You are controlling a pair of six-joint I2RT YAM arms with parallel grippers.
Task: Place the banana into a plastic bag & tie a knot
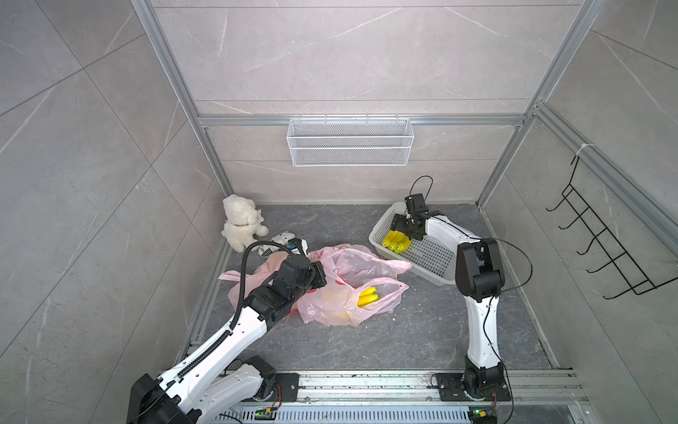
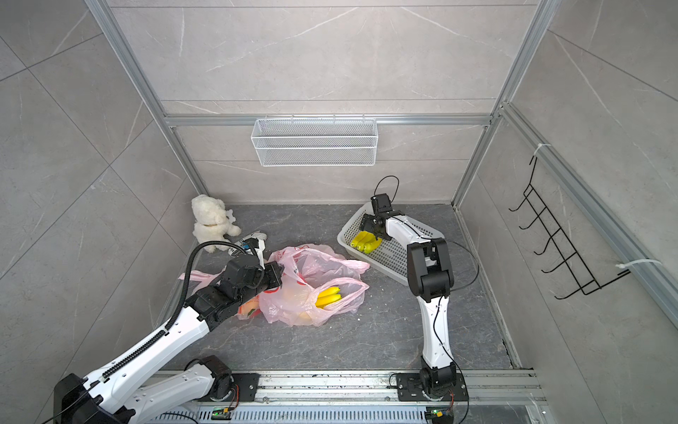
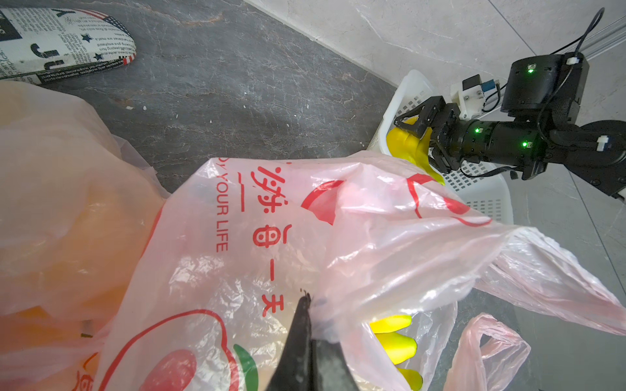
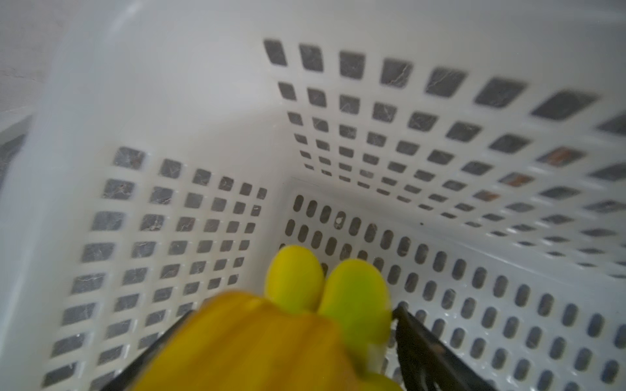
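The pink plastic bag (image 1: 332, 307) lies in the middle of the floor with its mouth open, yellow bananas (image 1: 368, 296) showing inside. My left gripper is shut on the bag's film, which gathers at its fingertips. In the grey-white basket (image 1: 443, 277) is a bunch of bananas (image 1: 396, 242). Over that bunch stands my right gripper (image 1: 402, 224), its fingers part open. The right wrist view has the bananas (image 4: 260, 339) filling the gap, with a dark finger (image 4: 433, 355) on their right; the other finger is mostly hidden.
A white teddy bear (image 1: 243, 223) sits at the back left, a patterned shoe-like object (image 3: 78, 45) near it. Further bags with orange contents (image 3: 71, 228) lie left of the pink bag. Clear floor lies in front of the basket.
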